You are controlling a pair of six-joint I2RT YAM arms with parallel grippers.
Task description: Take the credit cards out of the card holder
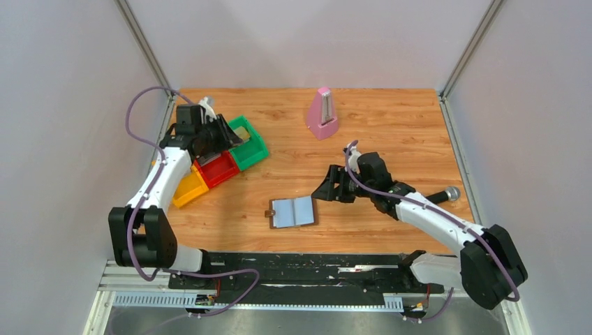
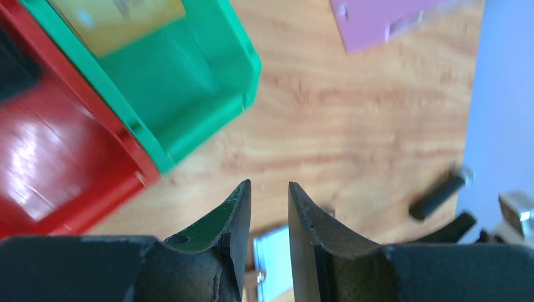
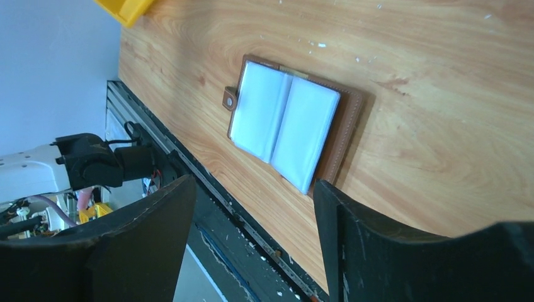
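Note:
The brown leather card holder (image 1: 292,211) lies open on the front middle of the table, its pale sleeves (image 3: 299,129) facing up and a strap tab (image 3: 230,99) on its left edge. Whether cards are inside cannot be made out. My left gripper hangs over the green bin, part open with a small gap and nothing between its fingertips. My right gripper is open above and right of the card holder, pointing down toward it, with nothing between its fingers.
Green (image 1: 251,153), red (image 1: 220,171) and yellow (image 1: 188,190) bins stand at the left. A pink metronome (image 1: 322,118) is at the back middle. A microphone (image 1: 447,195) lies at the right. The table's middle is clear.

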